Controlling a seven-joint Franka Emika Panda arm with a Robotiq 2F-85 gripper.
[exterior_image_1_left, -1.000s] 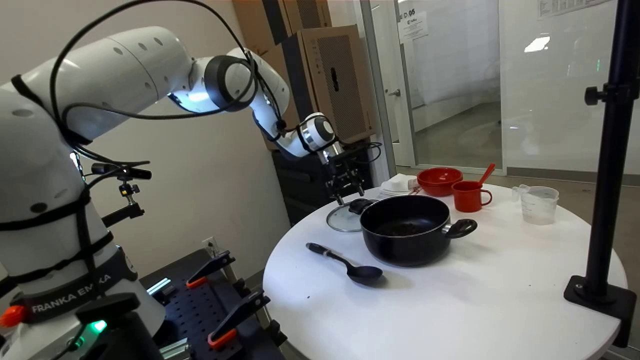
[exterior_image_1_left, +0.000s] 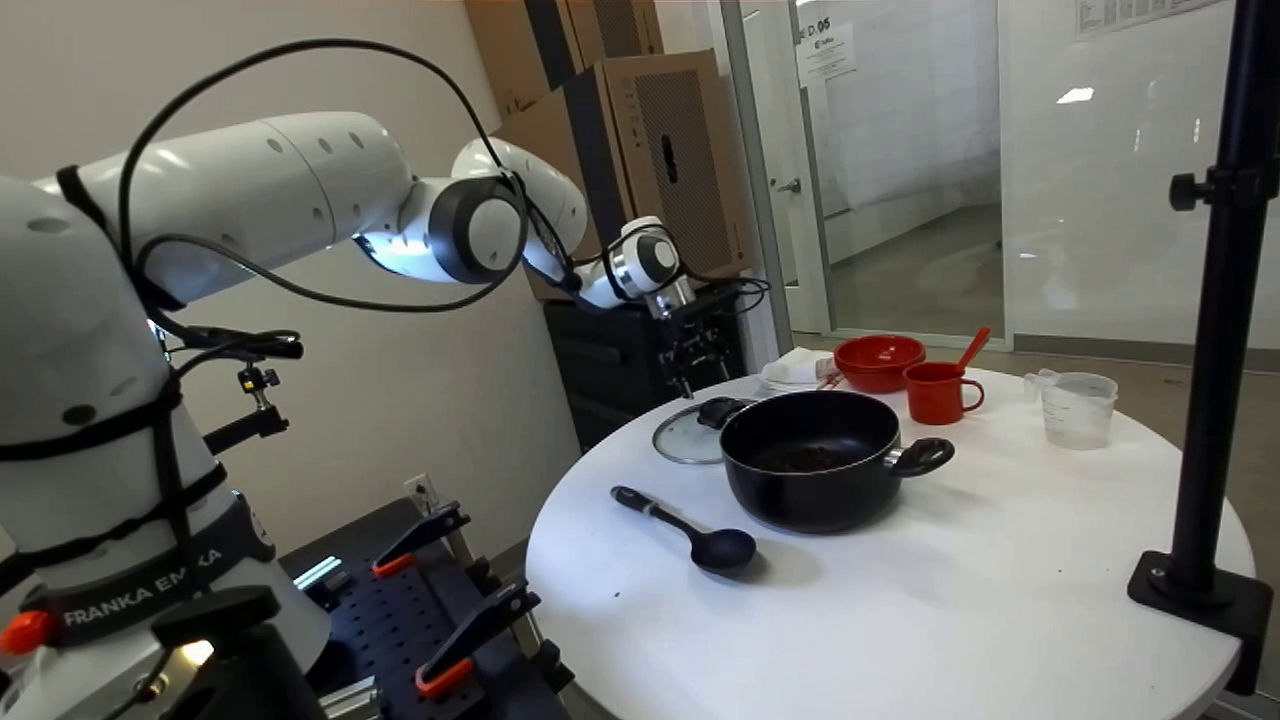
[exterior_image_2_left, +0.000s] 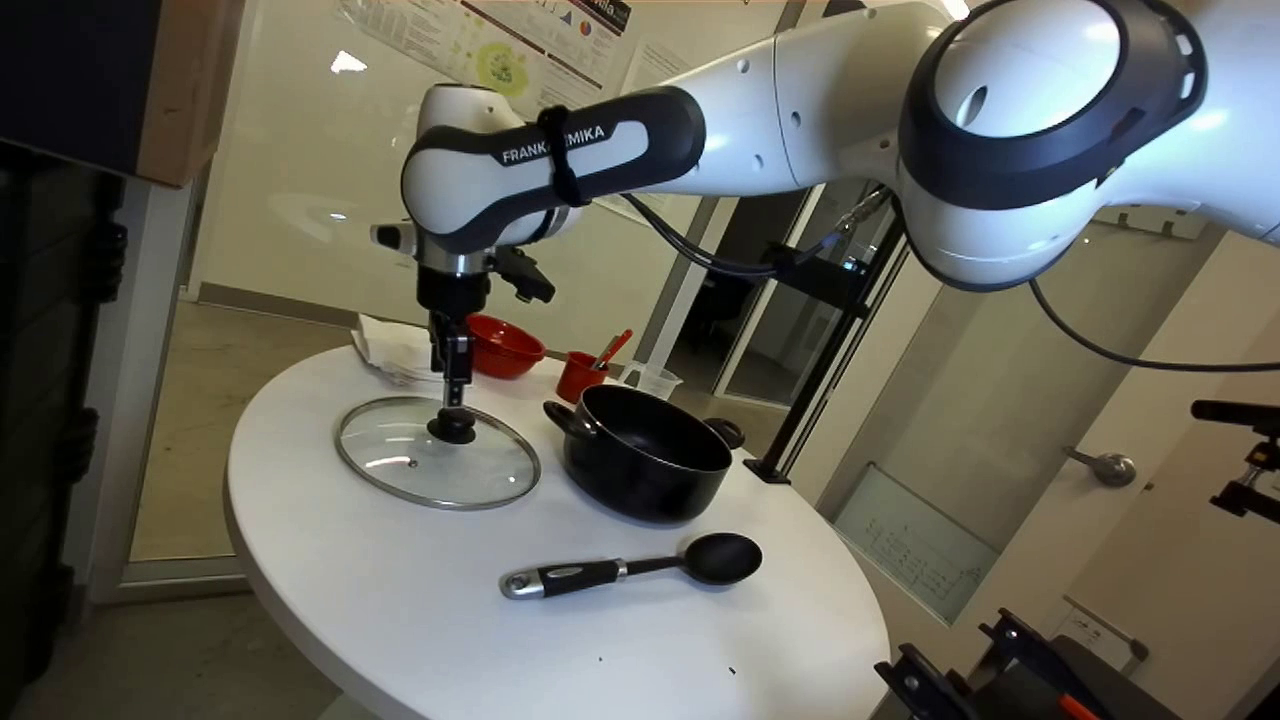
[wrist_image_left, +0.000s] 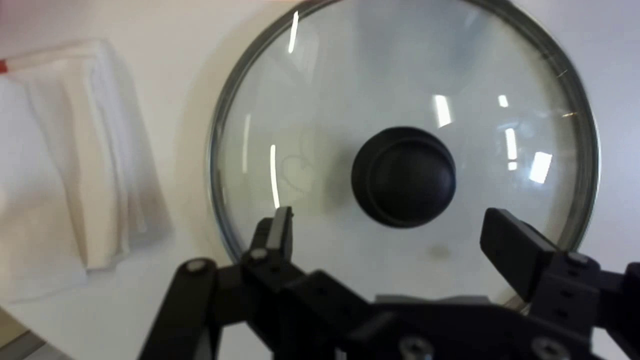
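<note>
A round glass lid (wrist_image_left: 312, 228) with a metal rim and a black knob (wrist_image_left: 403, 177) lies flat on the white table. My gripper is open above it, its fingers (wrist_image_left: 517, 252) spread wider than the knob, with nothing held between them. In the wrist view the knob appears just beyond the line between the fingertips. From exterior view 2, the gripper (exterior_image_2_left: 453, 396) points down close to the knob; whether it touches cannot be told. Beside the lid stands a black pot (exterior_image_1_left: 816, 480), uncovered, with something dark inside. A black spoon (exterior_image_1_left: 723, 550) lies in front of the pot.
Behind the lid are folded white cloths (exterior_image_2_left: 396, 346) and a red bowl (exterior_image_1_left: 879, 360). A red mug (exterior_image_1_left: 936, 396) with a red utensil and a clear measuring cup (exterior_image_1_left: 1077, 414) stand farther right. Free table lies in front; a black post (exterior_image_1_left: 1200, 360) is clamped at the right edge.
My gripper has risen slightly and shifted a little right in exterior view 1, while the arm's elbow has dropped. The spoon's head sits slightly farther left. The base light went from green to whitish.
</note>
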